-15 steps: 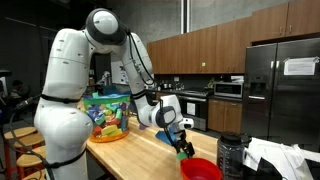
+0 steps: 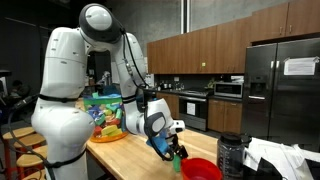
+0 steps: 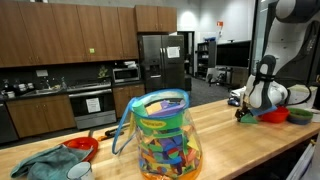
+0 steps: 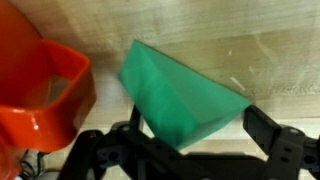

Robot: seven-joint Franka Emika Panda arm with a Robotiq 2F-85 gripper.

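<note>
A green block-like object (image 4: 185,95) lies between the spread fingers of my gripper in the wrist view, over the wooden table. The fingers stand open, one finger at each side of the green object; whether either touches it, I cannot tell. In exterior view 1 my gripper (image 2: 168,150) is low by the table, with the green object (image 2: 177,163) at it, just left of a red bowl (image 2: 203,171). In the wrist view a red container (image 4: 65,118) fills the left side.
A dark lidded canister (image 2: 230,155) stands behind the red bowl, with white cloth (image 2: 285,158) to its right. A large colourful bin (image 3: 166,140) of toys stands on the table, near a red tray (image 3: 82,146). The table's middle (image 3: 225,135) is clear.
In exterior view 1 the arm has shifted left and a little lower near the red bowl. The green patch at its gripper appears slightly farther left and lower too.
</note>
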